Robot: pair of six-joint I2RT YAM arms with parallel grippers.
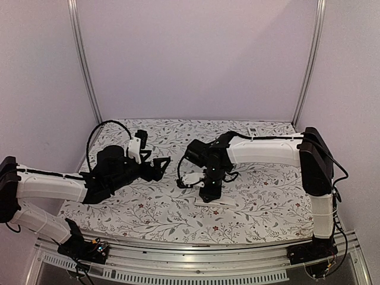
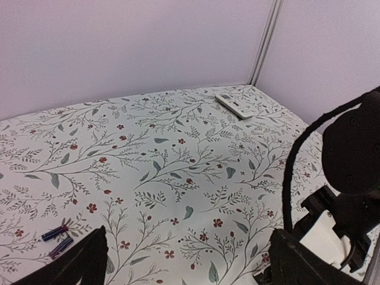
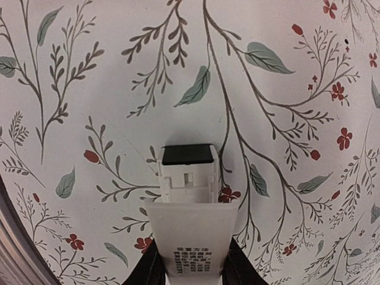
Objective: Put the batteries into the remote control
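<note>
The white remote control (image 1: 199,202) lies on the patterned table, mostly under my right gripper (image 1: 209,196). In the right wrist view the remote's end (image 3: 189,178) shows, with a dark strip across its tip. My right gripper is shut on a white cover (image 3: 191,222) bearing dark printed lines, held over the remote and hiding most of it. Whether cover and remote touch, I cannot tell. The battery compartment is out of sight. To the left, my left gripper (image 1: 157,159) stands open and empty above the table. Two dark batteries (image 2: 61,247) lie at lower left in the left wrist view.
Another white, remote-like object (image 2: 234,105) lies far back on the right. Bare table surrounds the remote, and a metal rail (image 1: 178,249) runs along the front edge. The right arm (image 1: 267,151) spans the table's right half.
</note>
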